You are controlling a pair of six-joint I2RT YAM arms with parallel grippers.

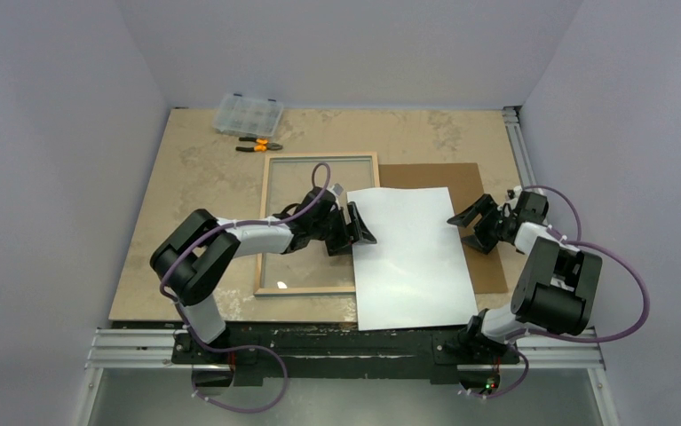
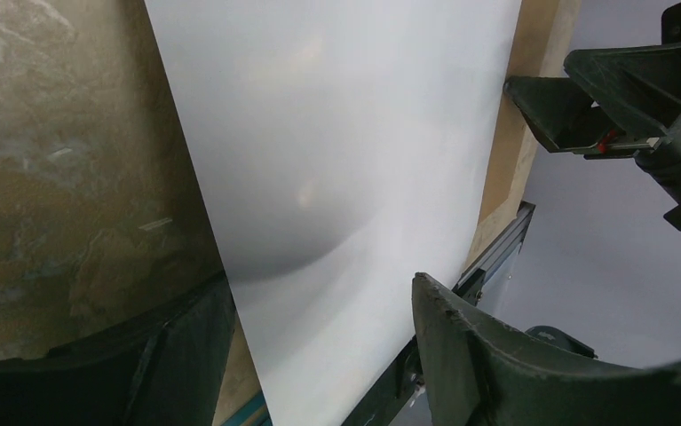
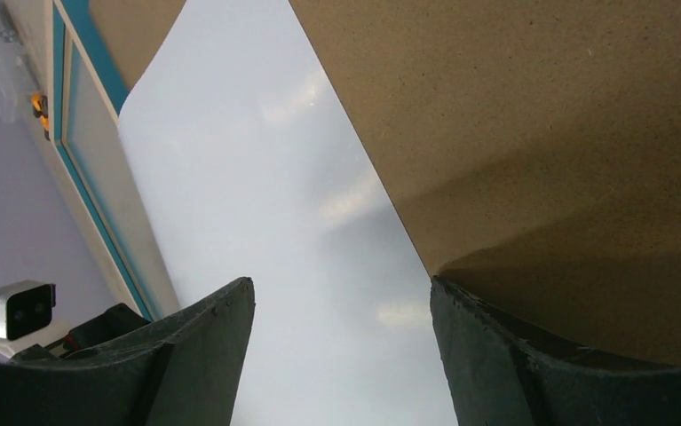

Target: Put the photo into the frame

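The white photo sheet lies over the brown board, right of the wooden frame with its clear pane. My left gripper is low at the sheet's left edge; in the left wrist view its fingers stand apart, one at that edge, the other above the sheet, which shows a ripple between them. My right gripper is at the sheet's right edge, open, one finger by the edge, the other over the white surface.
A clear organizer box and orange-handled pliers lie at the back left. The back right of the tabletop and its left side are otherwise free. The sheet's front reaches the table's front edge.
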